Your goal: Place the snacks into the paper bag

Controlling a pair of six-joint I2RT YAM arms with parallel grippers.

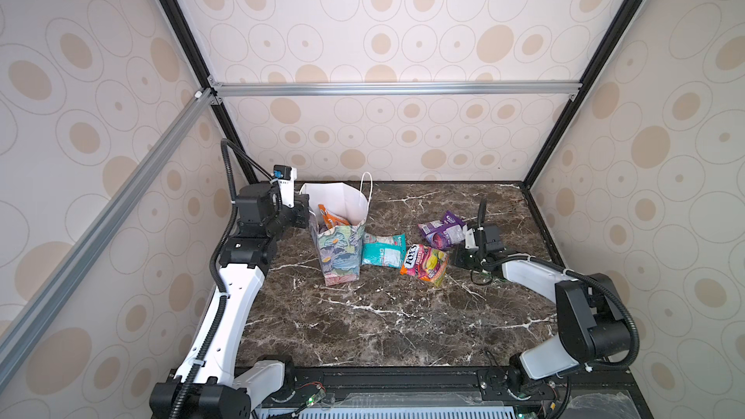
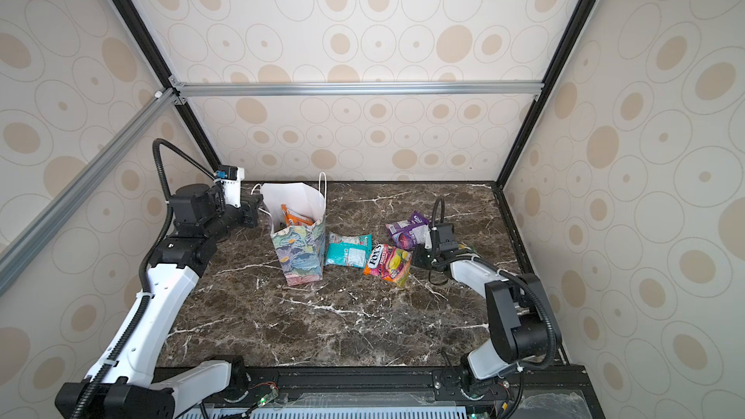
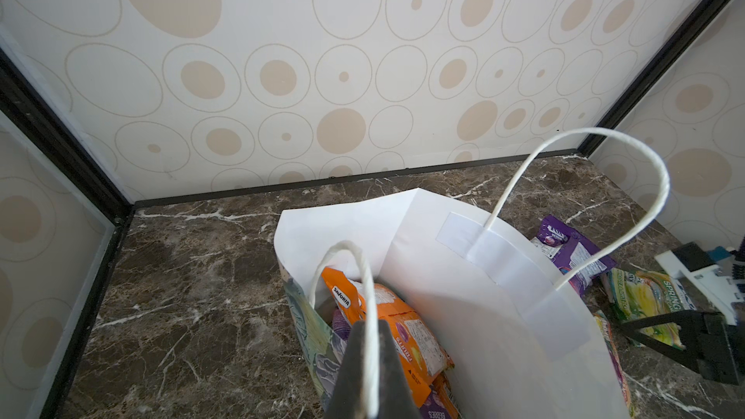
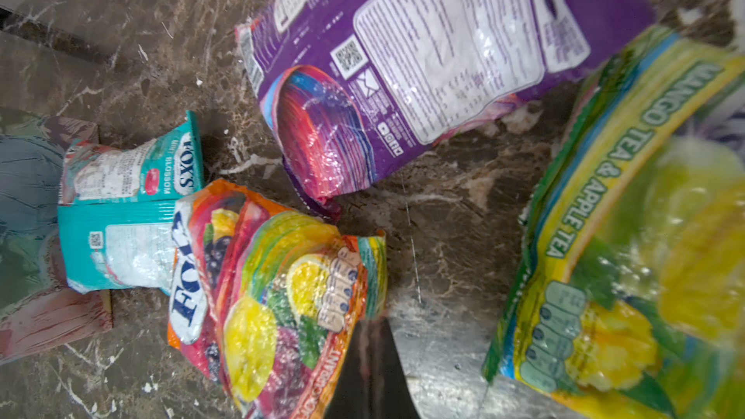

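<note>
The patterned paper bag (image 1: pixel 341 252) stands upright at left, with an orange snack pack (image 3: pixel 395 326) inside. My left gripper is shut at its rim, the white handle (image 3: pixel 371 357) running down between the fingers. My right gripper is shut with nothing between its fingers. The pink-orange Fox's fruit pack (image 4: pixel 267 295) lies on the table just beside the fingertips, outside them. A teal Fox's pack (image 4: pixel 124 213) lies between it and the bag. A purple pack (image 4: pixel 434 38) and a green-yellow mango tea pack (image 4: pixel 652 264) lie farther right.
The front of the dark marble table (image 1: pixel 372 326) is clear, as is its back strip. The bag's other handle (image 3: pixel 659 163) arches above its right rim. Patterned walls enclose the table at the back and sides.
</note>
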